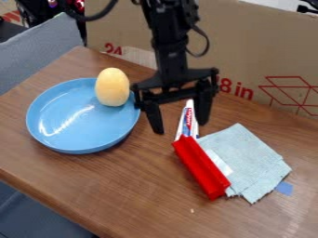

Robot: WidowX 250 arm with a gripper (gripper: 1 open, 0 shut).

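The black gripper (179, 111) hangs open over the middle of the wooden table, nothing visible between its fingers. It is just above and left of a white, red and blue tube (189, 119), whose lower end meets a red bar-shaped object (203, 169). A folded pale blue-grey cloth (254, 162) lies to the right, partly under the red object. A blue plate (69, 125) sits at the left, with a yellow egg-shaped object (112, 86) at its upper right edge.
A cardboard panel (267, 56) stands along the back. A grey padded edge (37, 56) borders the table at back left. The front of the table (149, 204) is bare.
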